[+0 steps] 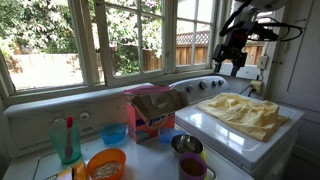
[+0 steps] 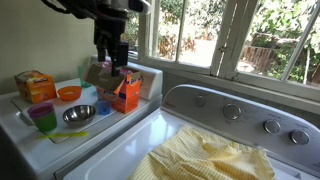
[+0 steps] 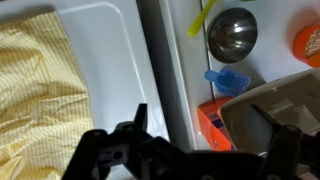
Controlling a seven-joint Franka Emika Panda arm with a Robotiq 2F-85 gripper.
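Note:
My gripper hangs in the air over the white machine tops, empty. In the wrist view its two dark fingers stand well apart, so it is open. A pale yellow cloth lies spread and wrinkled on the right machine's lid, below the gripper and to its left in the wrist view. An orange box with open brown flaps stands by the back panel. Beside it lie a blue scoop and a shiny metal bowl.
The left machine top also carries an orange bowl of small pieces, a green cup, a purple cup and a blue bowl. A gap divides the machines. Bare lid shows beside the cloth.

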